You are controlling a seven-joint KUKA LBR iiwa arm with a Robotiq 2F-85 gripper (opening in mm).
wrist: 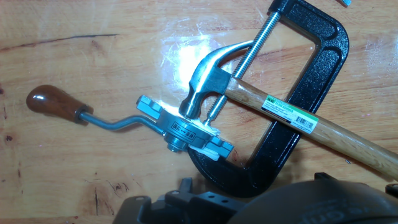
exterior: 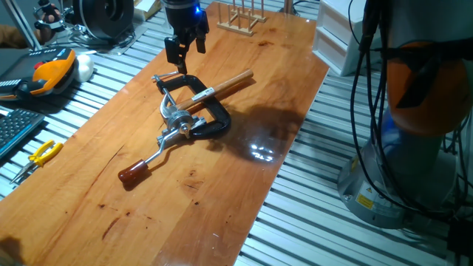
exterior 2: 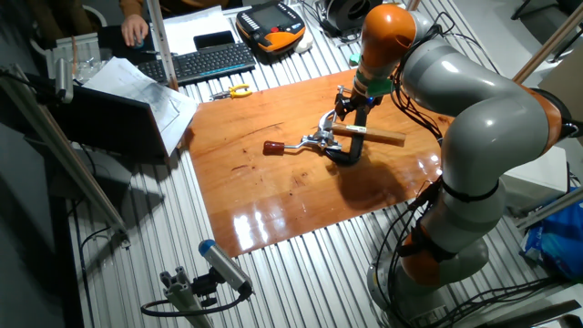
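Note:
In exterior view 1, my gripper point(exterior: 191, 60) hangs above the far end of a black C-clamp point(exterior: 218, 118), fingers apart and nothing visible between them. A claw hammer lies across the clamp; its wooden handle point(wrist: 339, 137) bears a green and white label, and its steel head point(wrist: 211, 79) rests over the clamp's screw. Next to the head is a metal hand crank point(wrist: 186, 132) with a brown wooden knob point(wrist: 55, 104). The three overlap in one pile. Only dark parts of the gripper show along the wrist view's bottom edge.
Yellow-handled pliers point(exterior: 44, 154) lie off the board's left edge, near a keyboard point(exterior: 16, 131) and an orange teach pendant point(exterior: 41, 72). A wooden peg rack point(exterior: 240, 21) stands at the far end. The near part of the wooden board point(exterior: 148, 229) is clear.

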